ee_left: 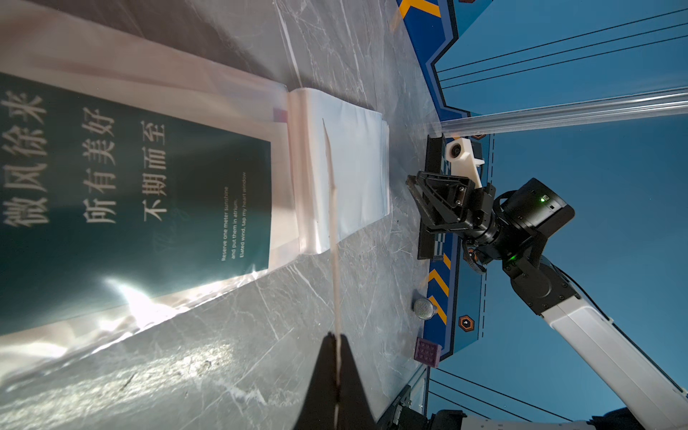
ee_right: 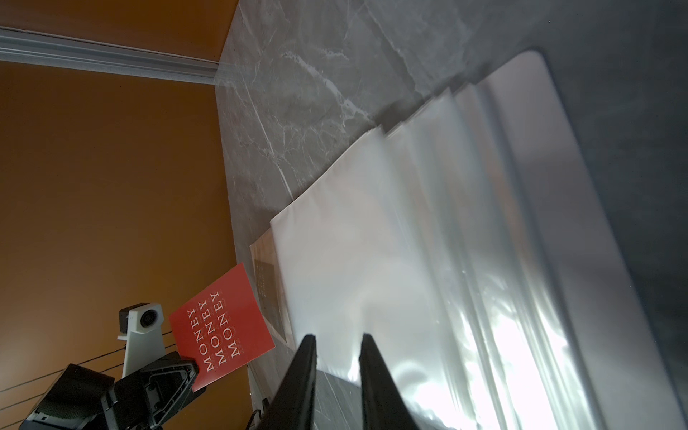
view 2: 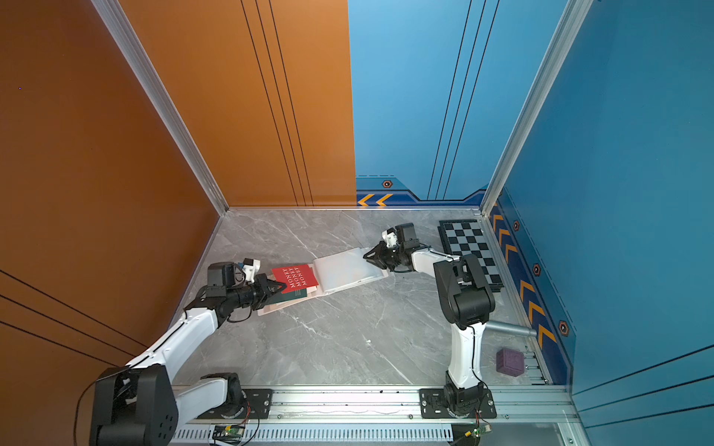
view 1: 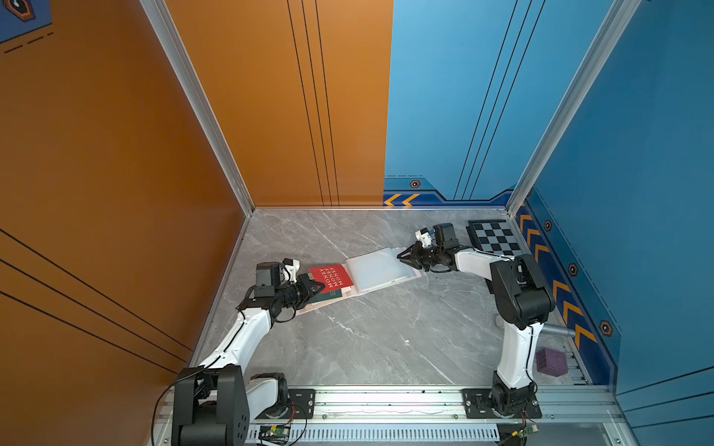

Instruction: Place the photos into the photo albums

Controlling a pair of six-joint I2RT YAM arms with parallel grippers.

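Note:
The photo album [view 1: 379, 267] lies open, milky clear sleeves on its right, a dark green card with white writing [ee_left: 143, 229] in its left page. My left gripper is shut on a red MONEY photo, seen edge-on in the left wrist view, held over the left page. My right gripper is part open above the album's right end and stacked sleeves, with nothing visible between its fingers.
A checkered board [view 2: 468, 238] lies at the back right, behind the right arm. A purple block [view 2: 510, 362] and a grey cylinder [view 2: 505, 327] are at the front right. The grey table [view 1: 386, 342] is clear in front of the album.

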